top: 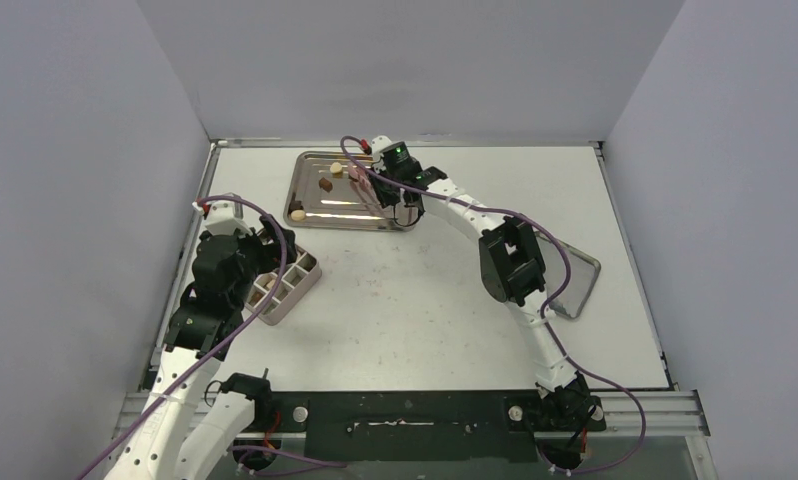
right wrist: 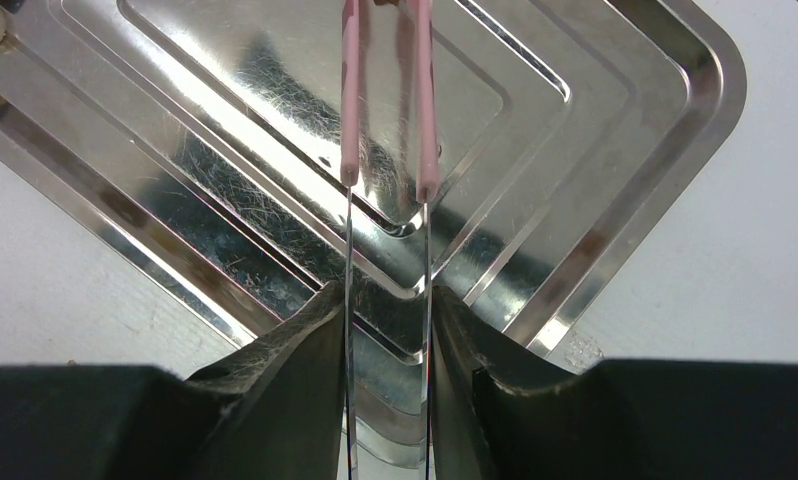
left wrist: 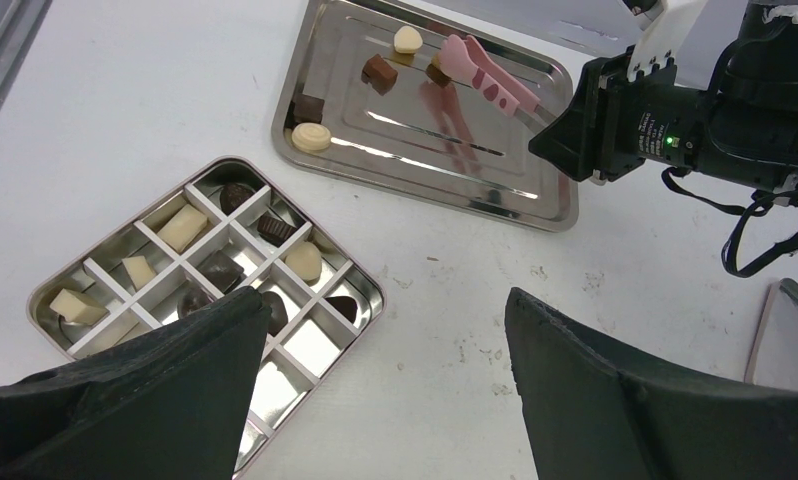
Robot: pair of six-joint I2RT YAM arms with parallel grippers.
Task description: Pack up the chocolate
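A steel tray [top: 310, 215] at the back holds a cream round chocolate [left wrist: 311, 137], another cream piece [left wrist: 407, 40], a dark chocolate [left wrist: 307, 109] and brown pieces [left wrist: 379, 73]. My right gripper reaches over it, pink fingertips part open around or just above a brown piece at the top of its view; whether they grip it I cannot tell. My left gripper stands open over the compartment box [left wrist: 112, 266], which holds white and dark chocolates in several compartments.
A second, empty tray [top: 582, 285] lies at the right, partly under the right arm. The table middle in front is clear.
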